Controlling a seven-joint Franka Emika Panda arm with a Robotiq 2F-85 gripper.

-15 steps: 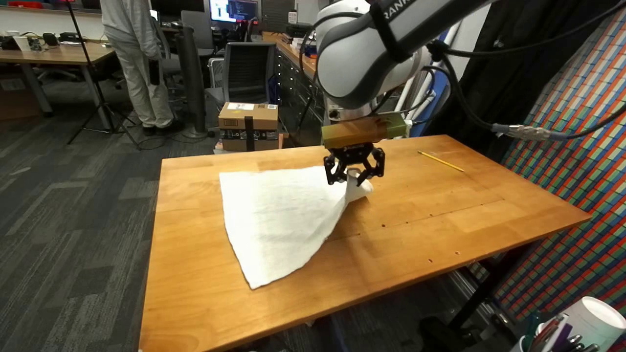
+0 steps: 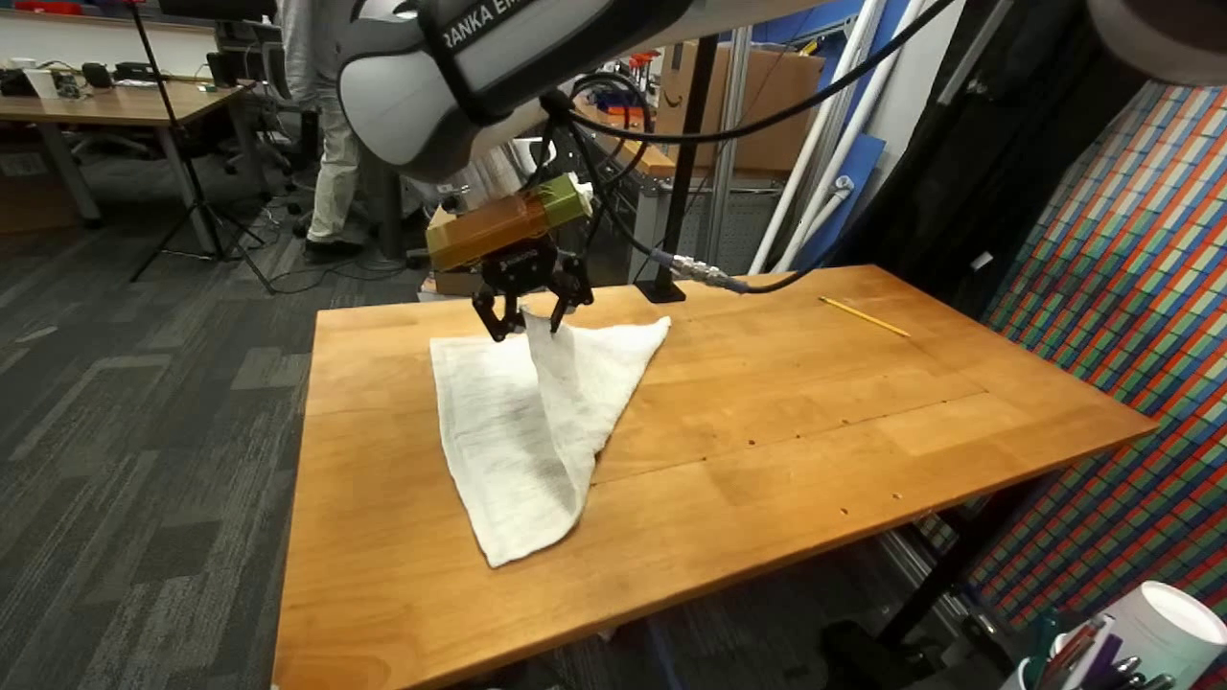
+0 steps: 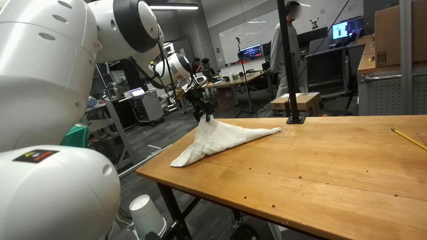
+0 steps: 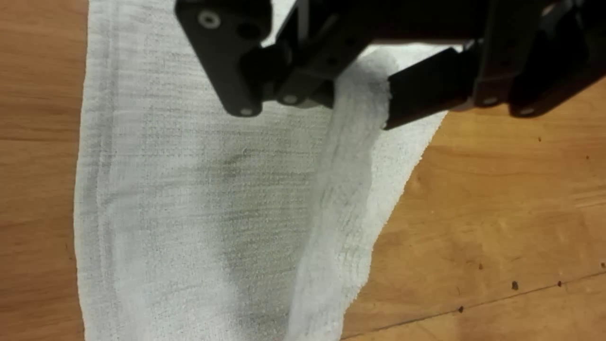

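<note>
A white cloth (image 2: 495, 448) lies on the wooden table, part of it folded over to the left. My gripper (image 2: 531, 330) holds a lifted edge of that cloth just above the tabletop. In the wrist view the gathered cloth (image 4: 349, 148) runs up between the fingers of my gripper, which are shut on it. From the other side, the cloth (image 3: 218, 138) rises to a peak beneath my gripper (image 3: 204, 118), and its right corner stretches out flat across the wood. How the underside of the fold lies is hidden.
A yellow pencil (image 2: 863, 316) rests toward the back right of the table (image 2: 782, 448). A black post (image 3: 295, 116) stands at the table's back edge. The table's middle and right are otherwise clear.
My gripper has moved left across the table, carrying the held cloth edge with it. The cloth's right part is now folded over the left, where before it lay mostly spread.
</note>
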